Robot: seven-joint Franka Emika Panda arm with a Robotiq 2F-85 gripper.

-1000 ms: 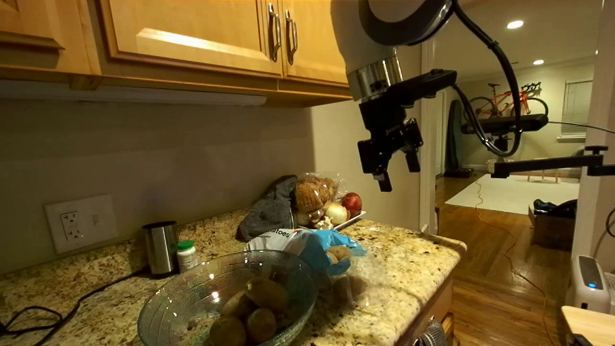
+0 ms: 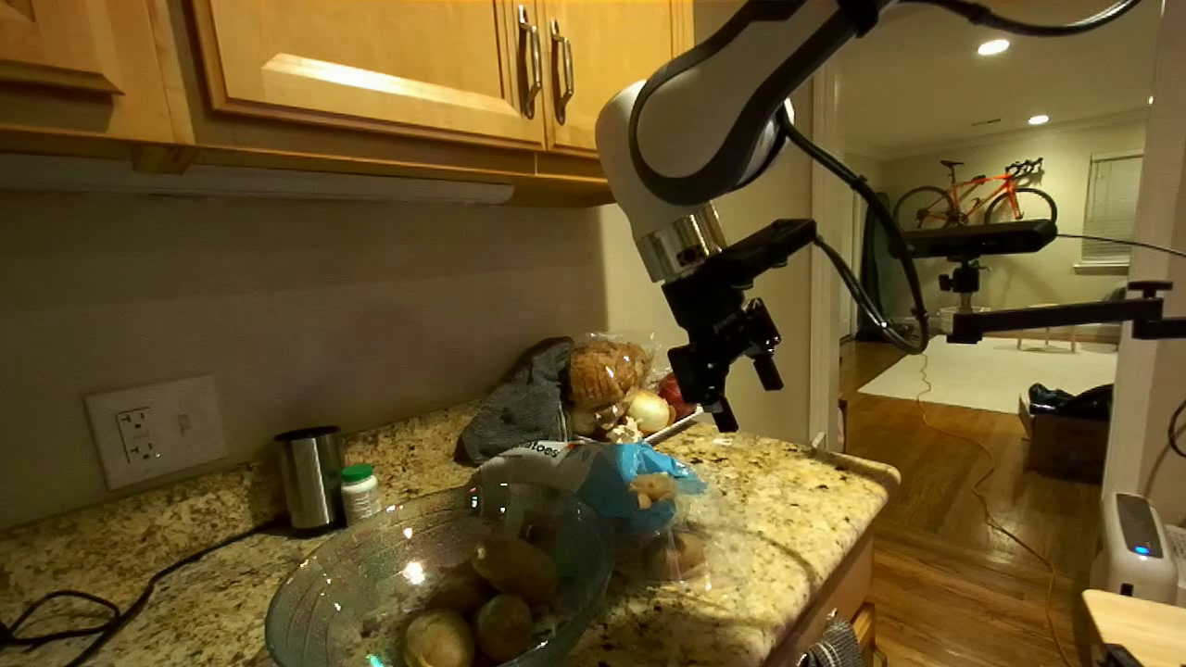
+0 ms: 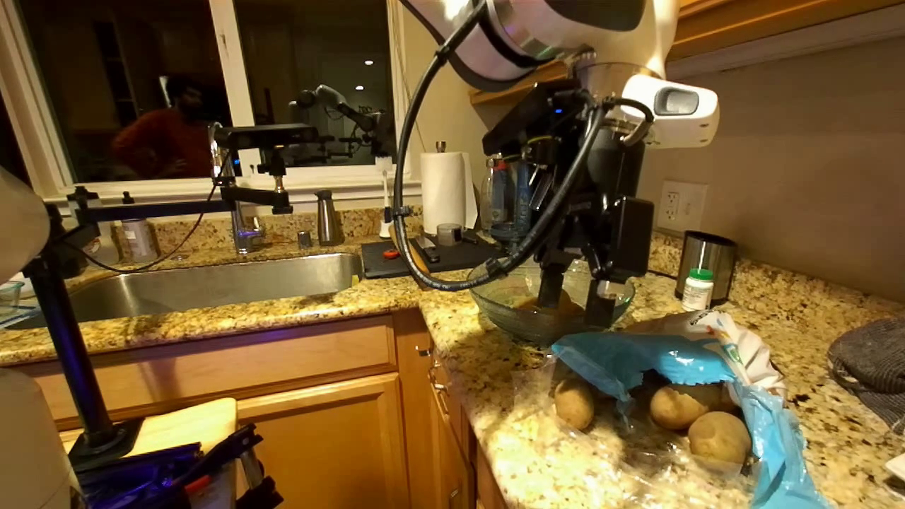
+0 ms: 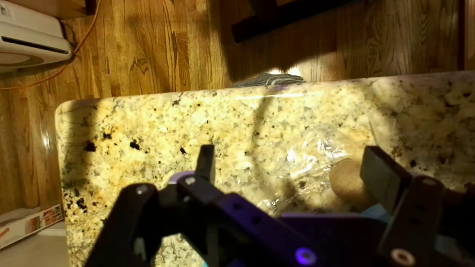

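Observation:
Above the counter, over the potato bag's side, my gripper (image 2: 747, 406) points downward. Its fingers are spread apart with nothing between them; in the wrist view one finger (image 4: 205, 164) stands well away from the other. Several brown potatoes lie in the clear and blue plastic bag (image 3: 645, 356), among them a potato (image 3: 719, 437) near its mouth. One potato (image 4: 347, 181) shows beyond the gap, below the right finger. A clear glass bowl (image 2: 334, 567) holds several more potatoes (image 2: 506, 624). In exterior view 2 the gripper hides part of the bowl.
Behind the bag are bread (image 2: 606, 372), an onion (image 2: 648, 410) and a dark cloth (image 2: 523, 400). A steel cup (image 2: 310, 478) and a green-capped bottle (image 2: 360, 493) stand by the wall. Cabinets (image 2: 367, 67) hang overhead. The counter's end corner is bare.
My arm has come lower and moved left in exterior view 1, so the gripper is nearer the counter and partly covers the red onion. The bowl and bag stay in place.

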